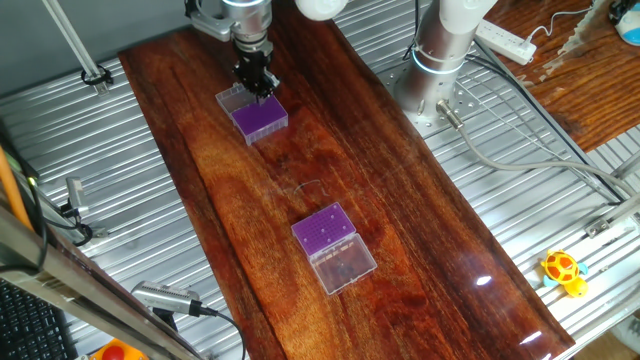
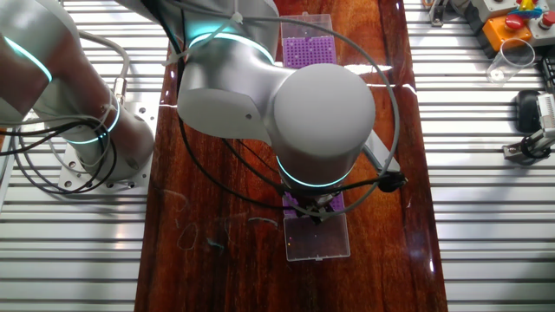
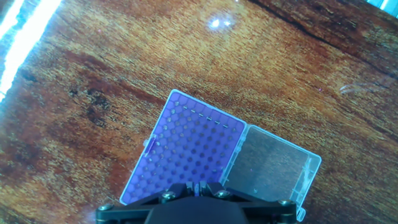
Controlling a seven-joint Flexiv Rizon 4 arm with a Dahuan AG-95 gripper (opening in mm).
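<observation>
A hinged clear box with a purple perforated rack (image 1: 260,118) lies open at the far end of the wooden board, its clear lid (image 3: 273,163) folded out flat. Several pale pieces sit along one edge of the rack (image 3: 186,143) in the wrist view. My gripper (image 1: 259,96) points down over this box. In the wrist view its fingertips (image 3: 189,188) are close together in front of the rack's edge; whether anything thin is between them is unclear. Exterior view 2 mostly hides the gripper behind the arm. A second open box has a similar purple rack (image 1: 323,230) and clear lid (image 1: 343,264).
The wooden board (image 1: 400,230) is bare between and around the boxes. A cable (image 2: 395,104) loops around the arm. Beyond the board, a toy turtle (image 1: 562,268) and a clear cup (image 2: 510,62) stand well aside.
</observation>
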